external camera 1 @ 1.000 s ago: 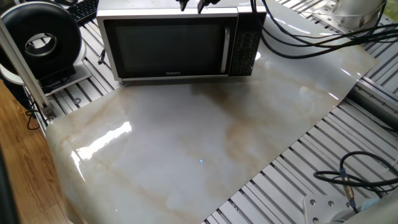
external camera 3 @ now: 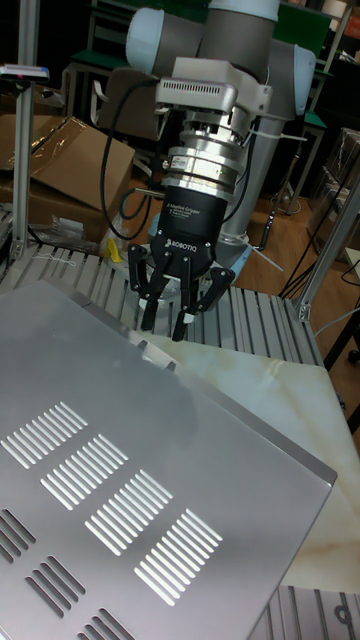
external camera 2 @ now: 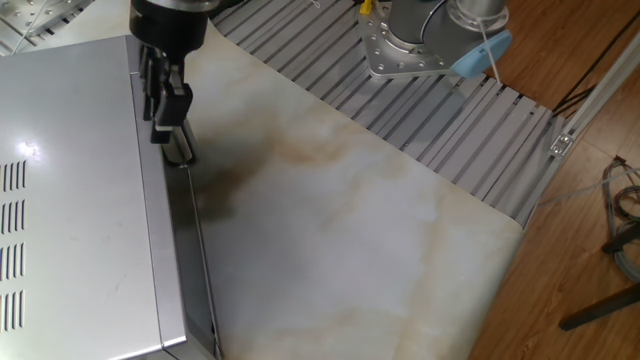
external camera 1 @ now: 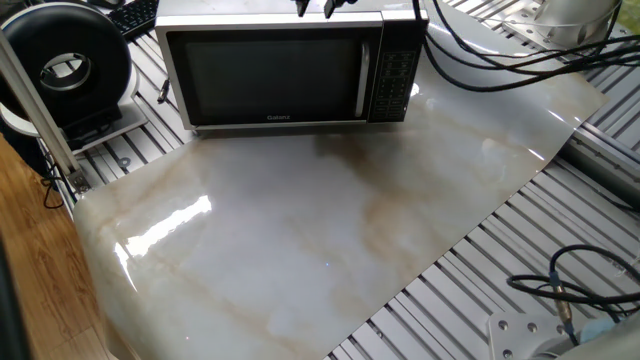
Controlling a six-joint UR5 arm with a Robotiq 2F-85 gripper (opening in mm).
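A silver microwave with a black front (external camera 1: 275, 75) stands at the back of the marble-patterned sheet, its door closed. Its vertical handle (external camera 1: 362, 80) is on the right side of the door, beside the keypad. My black gripper (external camera 3: 163, 323) points down near the microwave's upper front edge, its two fingertips apart with nothing visible between them. Only the tips of the gripper (external camera 1: 315, 8) reach into the top of exterior view 1, left of the handle. From the side, the gripper (external camera 2: 165, 120) overlaps the handle's upper end (external camera 2: 180, 148); contact cannot be made out.
The marble sheet (external camera 1: 290, 240) in front of the door is bare. Dark cables (external camera 1: 500, 65) hang at the upper right. A black ring-shaped device (external camera 1: 100, 55) stands left of the microwave. Slatted metal table (external camera 1: 470, 290) shows at the right.
In exterior view 1 the fingertips have shifted slightly to the right above the microwave, and the hanging cables have moved a little with them. The microwave has stayed put, its door closed.
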